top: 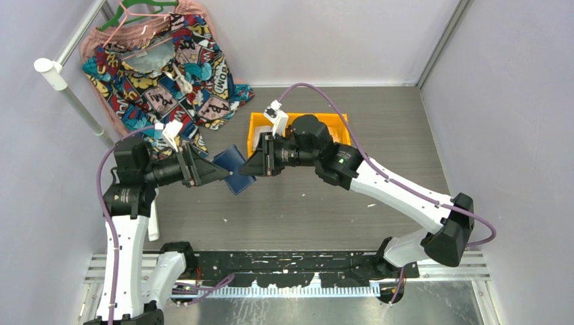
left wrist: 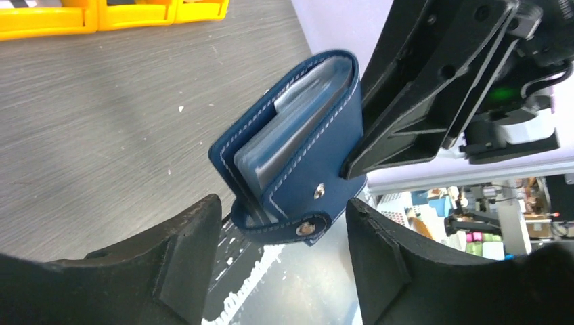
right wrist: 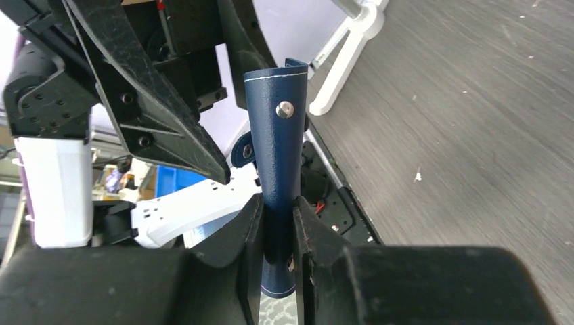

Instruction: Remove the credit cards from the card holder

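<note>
The navy card holder [top: 232,169] is held up between the two grippers above the table. My right gripper is shut on it, gripping it from the side. In the left wrist view the holder [left wrist: 325,149] gapes at its end, with a stack of card edges [left wrist: 284,128] showing inside and snap studs on its flap. My left gripper is part open around the near end of the holder, its fingertips apart from each other, just below the cards.
An orange bin [top: 332,122] stands at the back centre behind the right arm. Patterned clothes [top: 162,81] with hangers lie at the back left. The front and right of the table [top: 392,149] are mostly clear.
</note>
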